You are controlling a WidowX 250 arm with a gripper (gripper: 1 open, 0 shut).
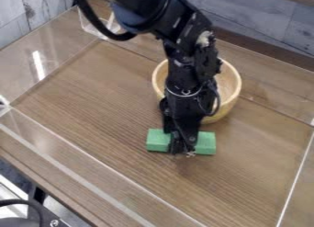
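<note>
A green rectangular block (201, 143) lies on the wooden table in the lower middle. My black gripper (178, 141) is down over the block's middle, its tips hiding part of it. Whether the fingers are closed on the block cannot be made out. Behind the gripper sits a beige bowl (226, 77), partly hidden by the arm.
The wooden table (76, 121) is clear to the left and right of the block. A clear plastic object (95, 19) stands at the top left. Walls border the back, and a dark cable (37, 210) lies at the lower left.
</note>
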